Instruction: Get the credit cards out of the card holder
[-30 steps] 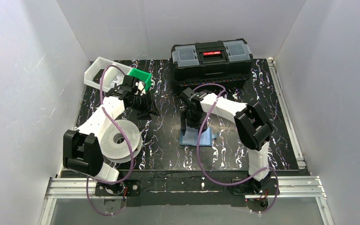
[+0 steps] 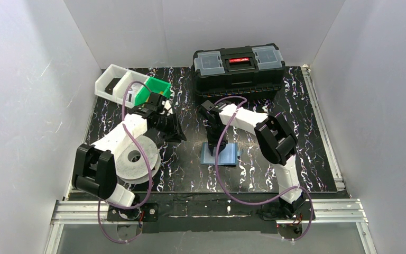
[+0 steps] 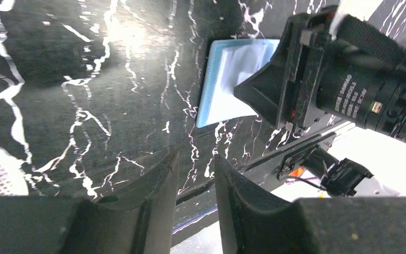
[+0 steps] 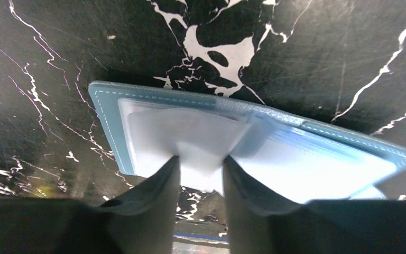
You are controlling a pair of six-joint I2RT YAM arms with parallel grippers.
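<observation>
The light-blue card holder lies opened flat on the dark marbled table, right of centre. Stitched edges and pale, glossy pockets show in the right wrist view; single cards cannot be told apart. Over its left half, my right gripper points down with its fingers part open, and white pocket surface shows between the fingers. The tips touch it. To the left, apart from the holder, my left gripper hangs over bare table. Its fingers stand slightly apart with nothing between them.
A black toolbox stands behind the right arm. White and green bins sit at the back left. White round discs lie under the left arm. Bare table separates the left gripper from the holder.
My right gripper has come down and left onto the holder, which has shifted slightly left. My left gripper has moved a little right and toward the front.
</observation>
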